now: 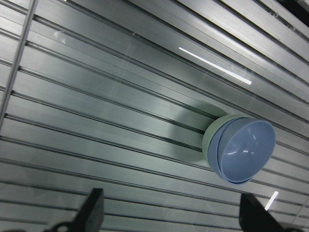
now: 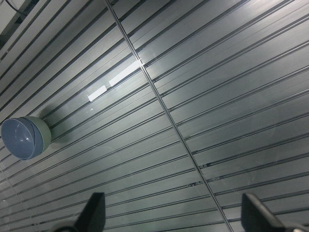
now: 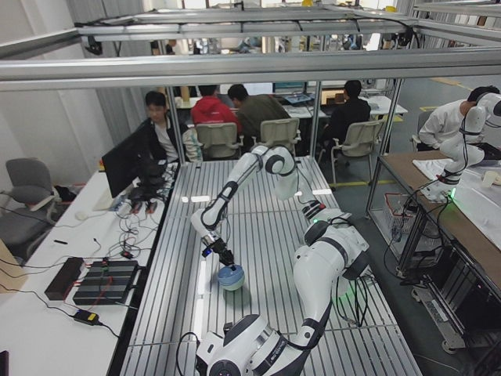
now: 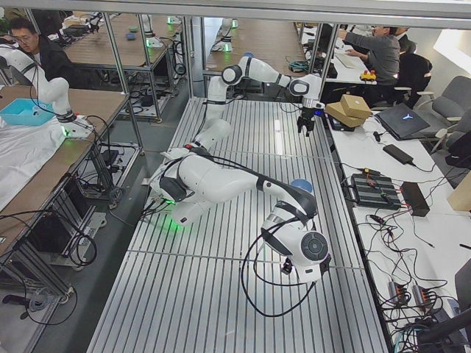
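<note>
Two blue bowls sit nested in a pale green bowl (image 1: 211, 137) on the slatted metal table (image 1: 96, 121). In the left wrist view they lie right of centre, beyond my open, empty left gripper. In the right wrist view the bowls (image 2: 19, 137) are at the far left, away from my open, empty right gripper. In the camera right view an arm partly hides the bowls.
A white side desk (image 3: 47, 329) with power boxes, cables and a monitor (image 3: 125, 160) borders the table. A wooden bench (image 4: 81, 147) with another arm stands on the other side. Much of the slatted top is clear around the bowls.
</note>
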